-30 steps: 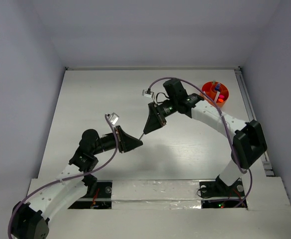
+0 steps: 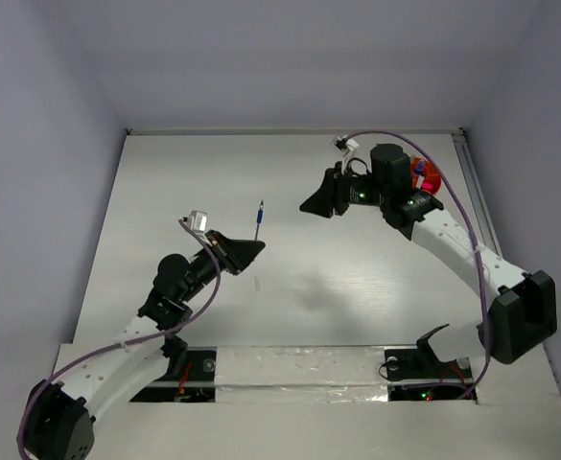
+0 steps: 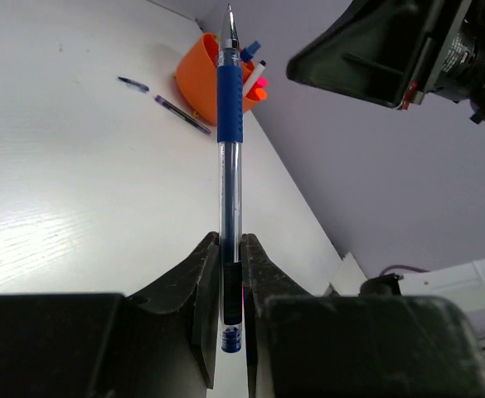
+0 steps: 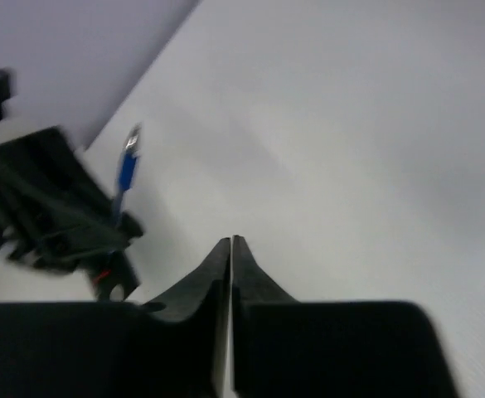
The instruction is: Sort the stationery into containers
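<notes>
A blue-grip gel pen (image 3: 230, 108) stands upright in my left gripper, which is shut on its lower barrel; in the top view the pen (image 2: 259, 217) rises from that gripper (image 2: 251, 251). My right gripper (image 2: 316, 199) is apart from the pen, up and to the right; in the blurred right wrist view its fingertips (image 4: 232, 245) are close together, with no object visible between them. An orange pen holder (image 3: 194, 76) with pens stands at the far side, partly hidden by the right arm in the top view. Two loose pens (image 3: 180, 114) lie beside it.
The middle and left of the white table (image 2: 175, 172) are clear. Walls enclose the back and sides. The right arm reaches over the table's right part, near the pen holder.
My right gripper has moved away from the pen, up and to the right. My left gripper has shifted slightly up-left, the pen now upright in it.
</notes>
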